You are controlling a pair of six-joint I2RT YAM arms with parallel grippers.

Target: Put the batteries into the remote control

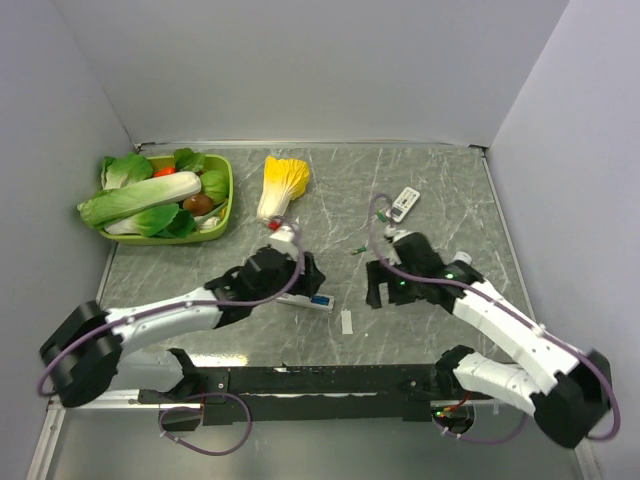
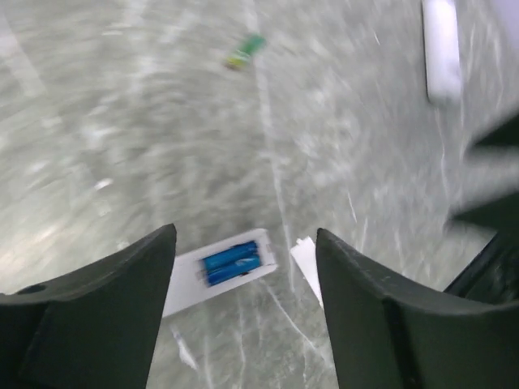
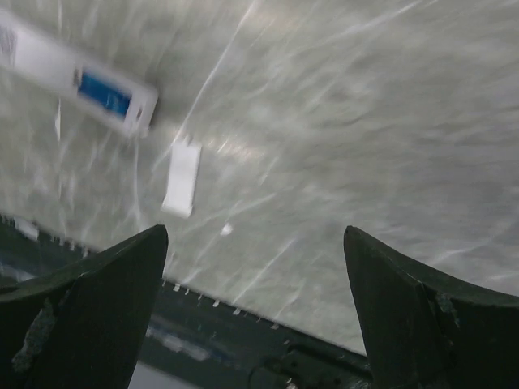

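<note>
The remote (image 1: 306, 302), white with two blue batteries (image 2: 232, 261) in its open compartment, lies near the table's front, battery side showing in all views. A small white cover (image 1: 347, 322) lies to its right. My left gripper hangs over the remote, its fingers apart with nothing visibly held. My right gripper is open, nothing between its fingers, right of the cover above bare table. A small green battery (image 1: 359, 250) lies farther back.
A second white remote (image 1: 404, 204) lies at back right. A green basket (image 1: 220, 218) of vegetables and a yellow-leaved cabbage (image 1: 283, 185) stand at back left. A white object (image 1: 462, 257) is partly behind the right arm. Dark front edge borders the table.
</note>
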